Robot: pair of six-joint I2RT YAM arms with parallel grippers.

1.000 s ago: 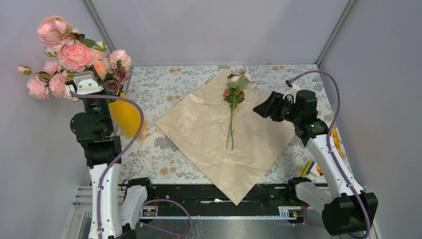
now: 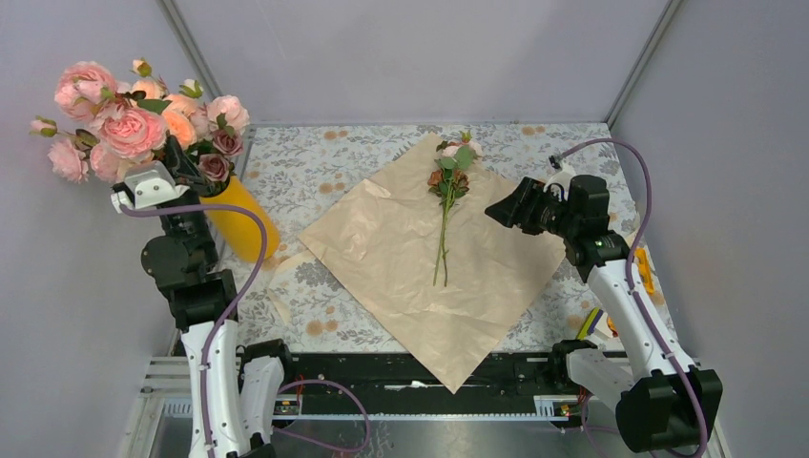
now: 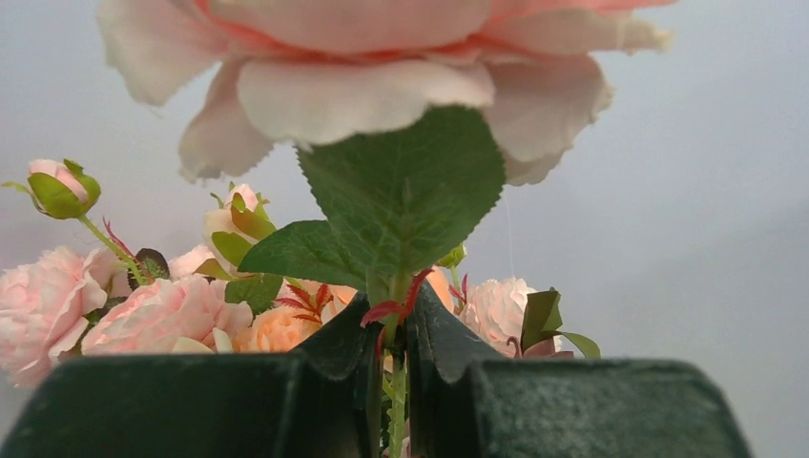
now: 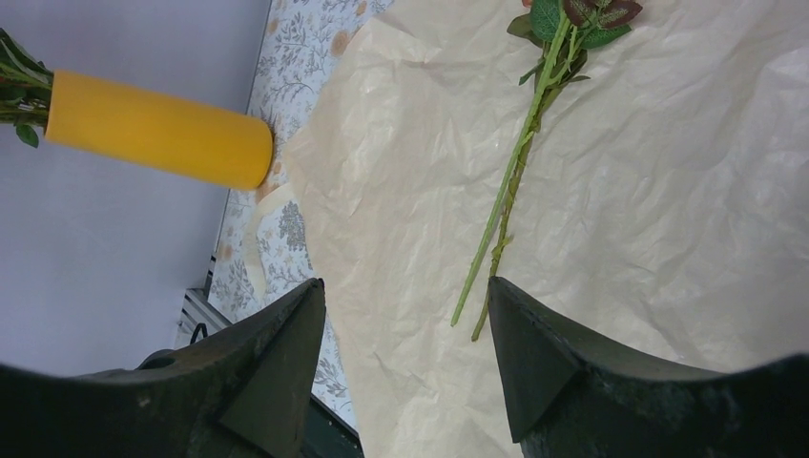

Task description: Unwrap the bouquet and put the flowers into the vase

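Observation:
A tall yellow vase [image 2: 250, 224] stands at the table's left, filled with pink and peach blooms [image 2: 178, 124]. Beside the vase mouth my left gripper [image 2: 186, 172] is shut on a flower stem [image 3: 398, 405]. Above its fingers, in the left wrist view, are a large pink bloom [image 3: 363, 95] and a green leaf; the stem's lower end is hidden. Two long-stemmed flowers [image 2: 445, 200] lie on brown paper at mid-table. Over the paper's right side, my right gripper [image 2: 506, 215] hangs open and empty; their stem ends [image 4: 467, 320] show beyond its fingers.
The brown paper [image 2: 382, 248] covers the middle of the patterned table. A small yellow-and-white object [image 2: 596, 329] sits at the right front, beside the right arm. Bare table [image 2: 324, 143] shows between vase and paper at the back.
My left gripper has shifted slightly, lower in the top view, and the held pink bloom has come down and left with it. The right arm and the flowers on the paper are unmoved.

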